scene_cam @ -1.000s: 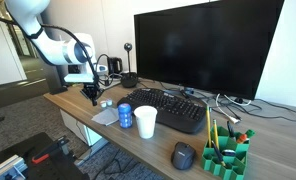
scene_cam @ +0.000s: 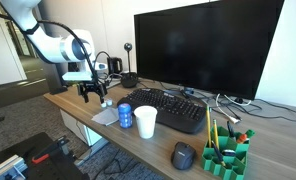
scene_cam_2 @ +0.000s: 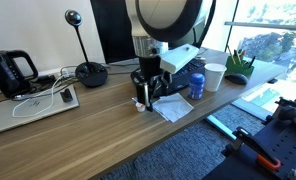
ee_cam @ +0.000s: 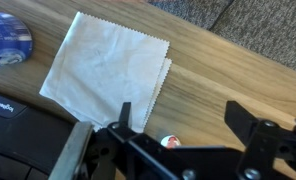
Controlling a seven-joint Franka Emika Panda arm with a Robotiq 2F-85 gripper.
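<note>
My gripper is open above the wooden table, its two dark fingers far apart. In the wrist view a small white and red object point(ee_cam: 170, 142) shows low between them, partly cut off by the gripper's body. From the second exterior view, the small object point(scene_cam_2: 140, 105) sits close by the fingertips; contact cannot be judged. Flat on the table beside it lies a folded white cloth point(ee_cam: 106, 62), also visible as a pale cloth point(scene_cam_2: 172, 107) in the second exterior view.
A blue can point(scene_cam: 125, 116) and a white cup point(scene_cam: 146, 122) stand to the cloth's right. Behind them are a black keyboard point(scene_cam: 168, 108) and a monitor point(scene_cam: 208, 48). A mouse point(scene_cam: 183, 156) and a green pen holder point(scene_cam: 226, 150) lie further right. Bare wood point(scene_cam_2: 58, 140) spreads leftward.
The arm has shifted slightly to the left in the first exterior view over the last second, and the gripper has opened wider. The objects on the table appear unmoved.
</note>
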